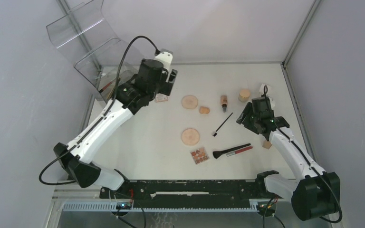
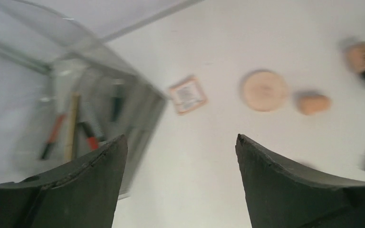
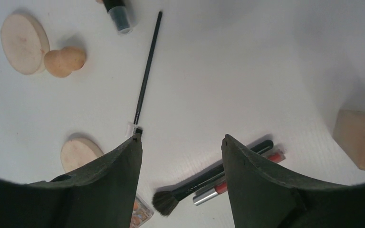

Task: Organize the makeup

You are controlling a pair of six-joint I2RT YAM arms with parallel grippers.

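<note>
My left gripper hangs open over the table's left side, empty; its blurred wrist view shows the clear organizer (image 2: 142,118) holding several tools, a square compact (image 2: 187,95) beside it, a round puff (image 2: 264,90) and a small sponge (image 2: 313,103). My right gripper is open and empty above the right side. Below it lie a thin brush (image 3: 146,71), a large black brush (image 3: 199,178), a red tube (image 3: 276,156), an eyeshadow palette (image 1: 199,155), a second puff (image 1: 190,137), a foundation bottle (image 1: 224,100) and a tan block (image 3: 356,140).
A cream jar (image 1: 244,95) and pale items (image 1: 271,102) stand at the back right, partly behind the right arm. The table (image 1: 154,147) is clear at front left. Walls border both sides.
</note>
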